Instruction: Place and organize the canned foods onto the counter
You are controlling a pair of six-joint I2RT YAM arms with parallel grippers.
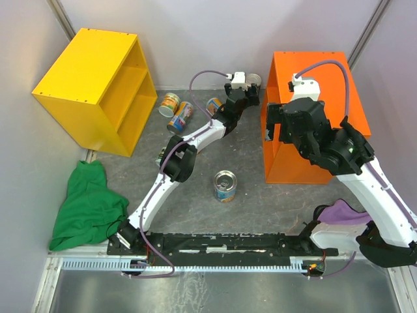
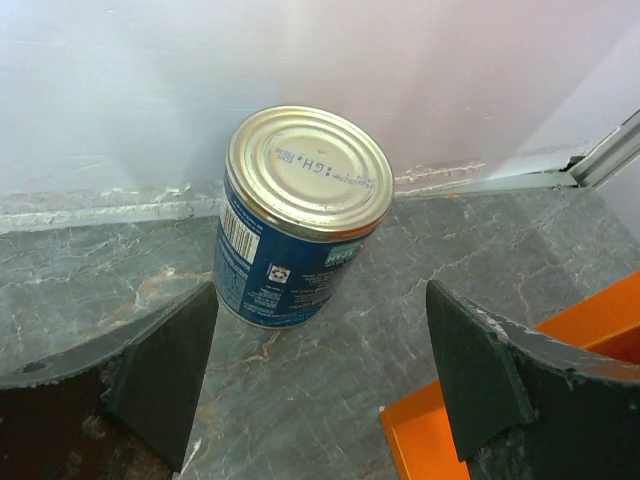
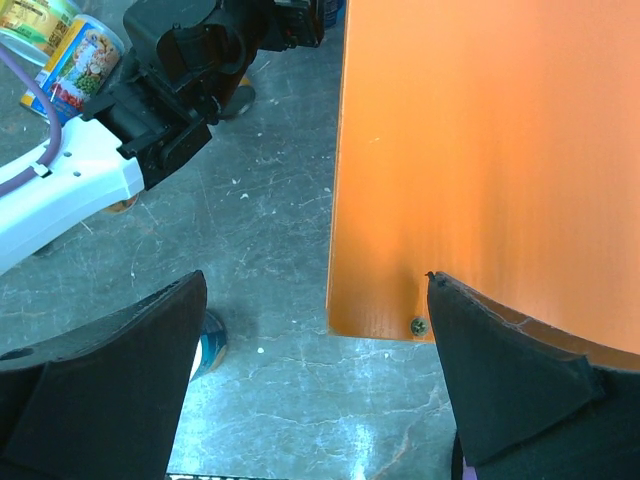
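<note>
In the left wrist view a blue can stands upright by the back wall, between and beyond the open fingers of my left gripper. In the top view that gripper is at the back, beside the orange shelf. My right gripper hangs open and empty over the orange shelf's front. Several cans lie on their sides near the yellow shelf, including an orange-labelled one and a blue one. Another can stands at front centre.
The yellow shelf stands at back left with bare compartments visible. A green cloth lies at front left, a purple one at front right. Grey counter is clear around the front can.
</note>
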